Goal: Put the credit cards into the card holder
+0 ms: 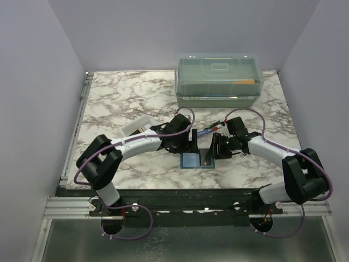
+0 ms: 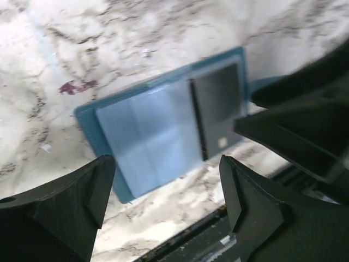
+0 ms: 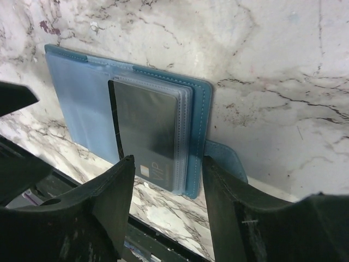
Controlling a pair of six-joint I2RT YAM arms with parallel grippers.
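A blue card holder point(image 1: 190, 160) lies flat on the marble table, a dark card marked VIP point(image 3: 146, 136) in its right-hand pocket, the left half point(image 2: 146, 137) pale blue. My left gripper is over the holder's left part, fingers spread with nothing between them. My right gripper is low at the holder's right edge, part open, its fingers either side of that edge; whether they touch it I cannot tell.
A pale green lidded box point(image 1: 218, 79) stands at the back. Behind the holder lie small coloured items point(image 1: 207, 131). A white tray point(image 1: 136, 124) sits left, partly behind my left arm.
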